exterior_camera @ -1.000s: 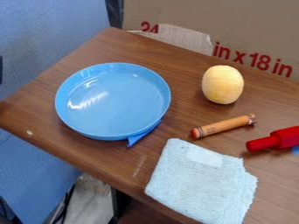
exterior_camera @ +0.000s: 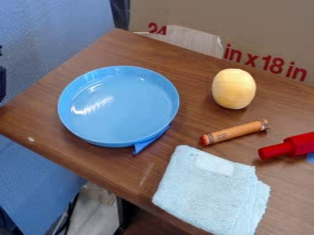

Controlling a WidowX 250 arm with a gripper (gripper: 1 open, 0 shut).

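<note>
A blue plate (exterior_camera: 117,103) lies on the left part of the wooden table, with a small blue piece (exterior_camera: 147,142) poking out at its lower right rim. A pale yellow round object (exterior_camera: 233,88) stands at the back right. An orange crayon-like stick (exterior_camera: 233,131) lies below it, and a red object (exterior_camera: 289,147) reaches in from the right edge. A folded light blue cloth (exterior_camera: 208,188) lies at the front. Only a dark sliver at the far left edge may be part of my gripper; its fingers cannot be made out.
The wooden table (exterior_camera: 147,50) has bare room behind the plate and between plate and yellow object. Its left edge drops off to a blue surface. A cardboard box (exterior_camera: 245,27) stands along the back.
The dark sliver at the left edge has shifted slightly. The objects on the table stay where they were.
</note>
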